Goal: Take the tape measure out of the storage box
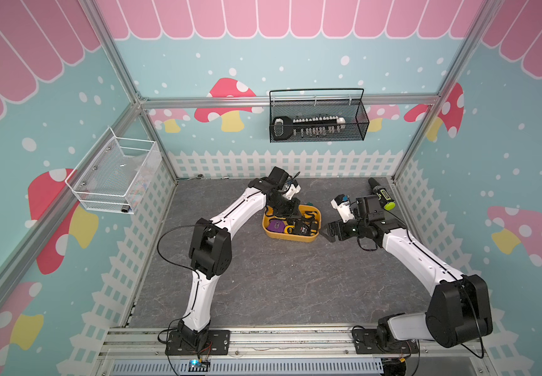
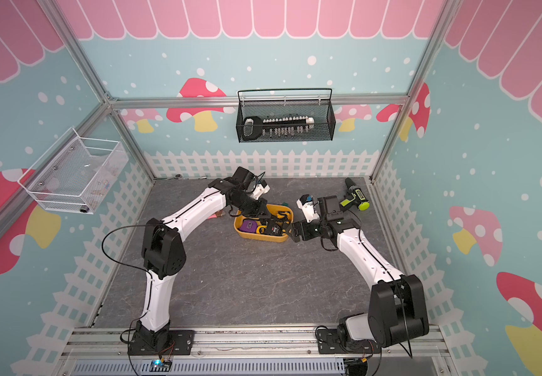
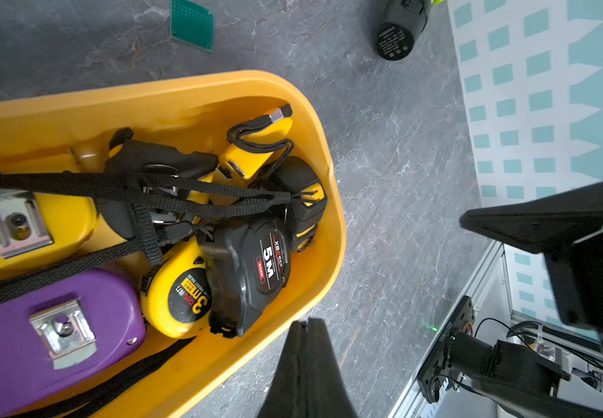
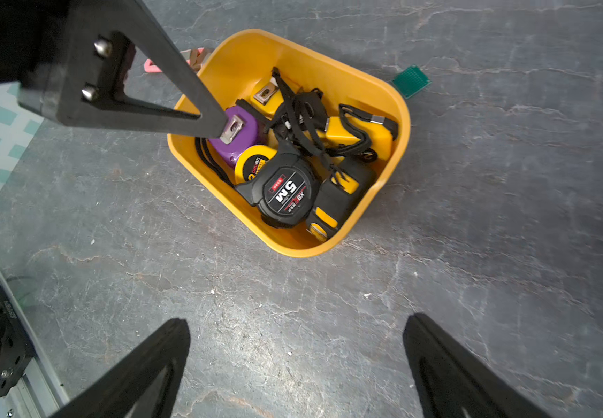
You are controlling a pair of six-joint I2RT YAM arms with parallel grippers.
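Note:
The yellow storage box [image 4: 284, 242] stands mid-table, full of tape measures. A black 5M tape measure [image 3: 249, 271] lies in it by the front right wall, and a yellow 3m one [image 3: 179, 292] sits beside it. Also inside are a purple tape measure [image 3: 57, 334] and a black-yellow one [image 4: 343, 195]. Above the box, my left gripper has its fingertips together with nothing between them; the 5M tape measure is outside them. To the right of the box, my right gripper is spread wide over bare table.
Black straps [image 3: 141, 188] tangle across the tape measures. A small green board [image 4: 410, 81] lies behind the box, and a drill [image 1: 380, 194] at the back right. A black mesh basket [image 1: 318, 116] hangs on the back wall. The front table is clear.

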